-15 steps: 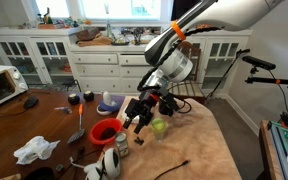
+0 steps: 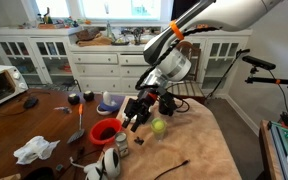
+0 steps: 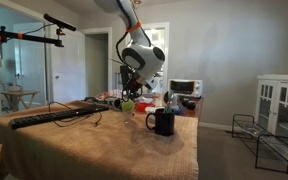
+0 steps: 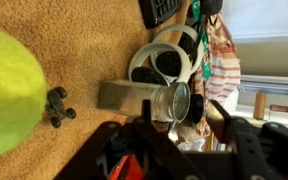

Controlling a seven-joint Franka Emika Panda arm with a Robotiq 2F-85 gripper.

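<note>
My gripper (image 2: 134, 122) hangs low over the table. Its dark fingers (image 4: 139, 138) stand apart in the wrist view, and I see nothing held between them. A yellow-green ball (image 2: 159, 127) is beside the gripper, and fills the left edge of the wrist view as a large round shape (image 4: 6, 92). The clear jar with a metal lid (image 4: 171, 101) shows ahead of the fingers; in exterior view 1 this jar (image 2: 122, 145) stands near the red bowl (image 2: 105, 130). A small black piece (image 4: 56, 106) lies on the table between ball and jar.
White headphones (image 2: 105, 166) lie near the jar. A black mug (image 3: 163, 122) and a keyboard (image 3: 56, 116) are on the table in exterior view 2. White cloth (image 2: 35, 150) sits at the left. The table's front right is mostly clear.
The arm has shifted only slightly near the ball over the last second. The bowl, jar and headphones look unmoved.
</note>
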